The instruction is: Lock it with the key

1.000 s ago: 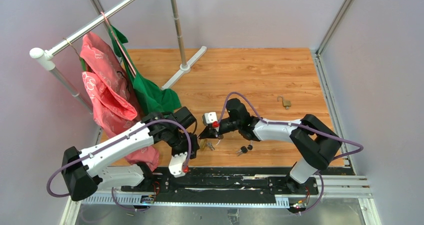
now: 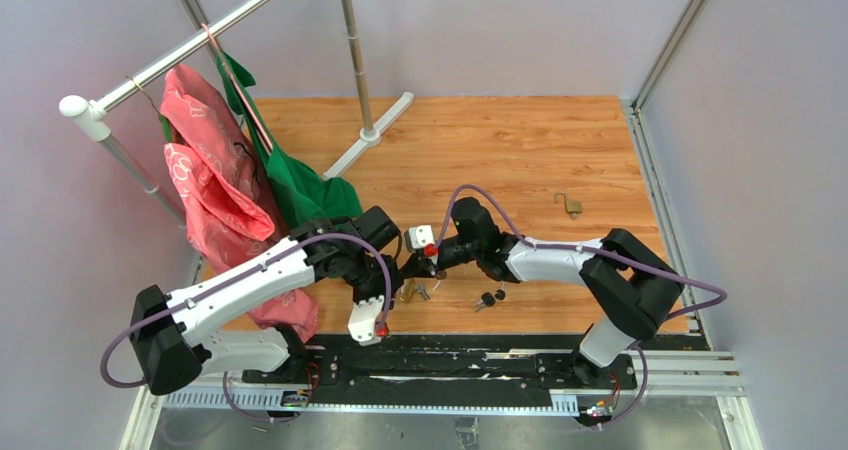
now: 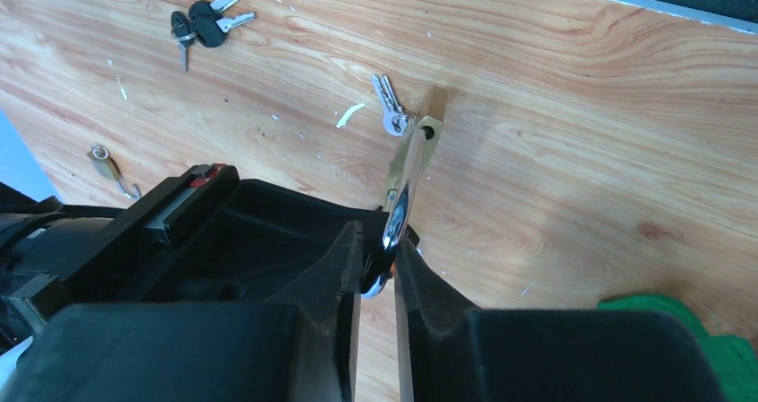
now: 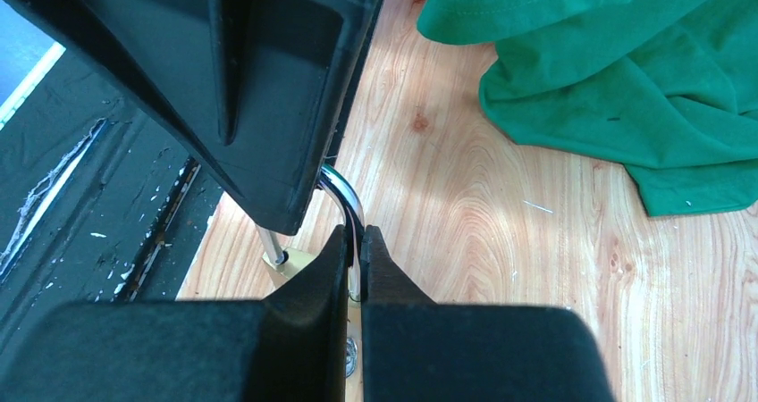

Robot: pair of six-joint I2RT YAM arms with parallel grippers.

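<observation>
A brass padlock [image 3: 433, 121] with a tall silver shackle [image 3: 394, 230] stands at the middle of the left wrist view. Two silver keys [image 3: 391, 107] lie beside it. My left gripper is slightly open, with the shackle's curve at the narrow gap between its tips. Seen from the right wrist, my right gripper is shut close against one shackle leg; whether it grips the leg is unclear. The other leg meets the brass body [image 4: 286, 266] at its hole; how deep it sits I cannot tell. Part of the shackle hides behind the left finger.
Black-headed keys [image 2: 487, 300] lie right of the padlock. A second, open padlock [image 2: 572, 206] rests far right. Green cloth [image 2: 300, 185] and a red one [image 2: 215, 200] hang from a rack at left. The back middle of the table is clear.
My left gripper and forearm have shifted a little to the right, nearer the padlock. The right arm has hardly moved.
</observation>
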